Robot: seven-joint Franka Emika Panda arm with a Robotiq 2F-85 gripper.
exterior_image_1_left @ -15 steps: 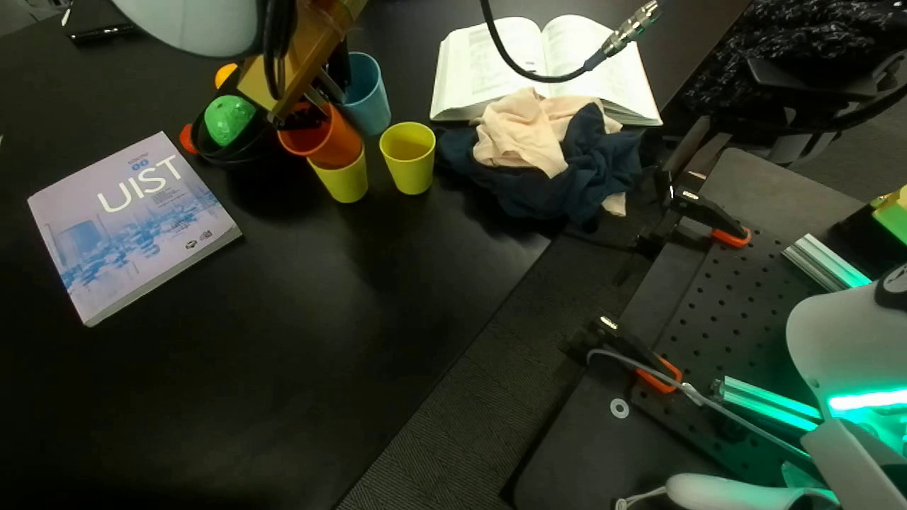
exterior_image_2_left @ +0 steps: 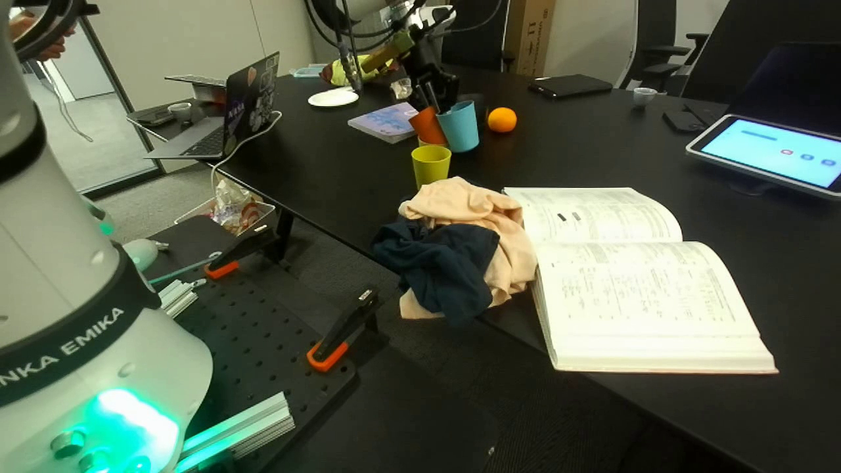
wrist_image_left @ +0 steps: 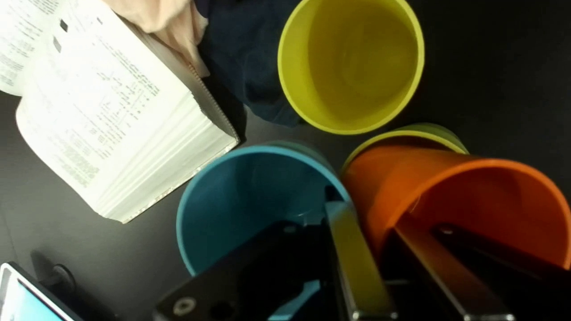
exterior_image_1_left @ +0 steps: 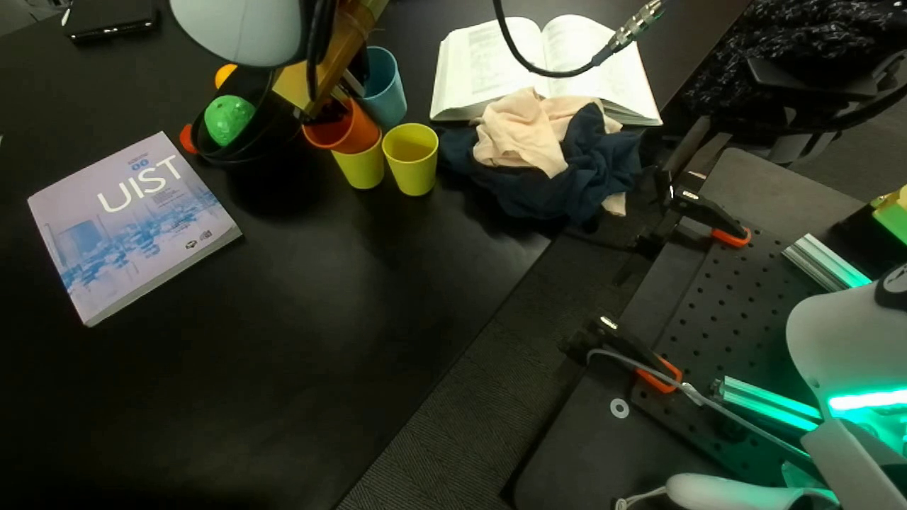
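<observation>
In the wrist view, one finger of my gripper reaches into the blue cup (wrist_image_left: pixel 241 176) and the other into the orange cup (wrist_image_left: pixel 514 200). The fingers are shut with the adjoining walls of both cups between them. The orange cup tilts, its base in or over a yellow cup (wrist_image_left: pixel 431 131) that it mostly hides. A separate yellow cup (wrist_image_left: pixel 350 64) stands upright and empty close by. Exterior view 2 shows the gripper (exterior_image_2_left: pixel 431 101) above the blue cup (exterior_image_2_left: pixel 461 129) and orange cup (exterior_image_2_left: pixel 426 126).
Crumpled peach and navy cloths (exterior_image_1_left: pixel 540 157) lie beside an open book (exterior_image_1_left: pixel 489 64) at the table edge. A black bowl (exterior_image_1_left: pixel 242 157) with a green ball (exterior_image_1_left: pixel 227 119) sits left of the cups, near a UIST book (exterior_image_1_left: pixel 136 225). The front part of the table in exterior view 1 is clear.
My gripper has shifted right in exterior view 1. The blue cup, the orange cup and the yellow cup under it have shifted right too; the separate yellow cup has barely moved.
</observation>
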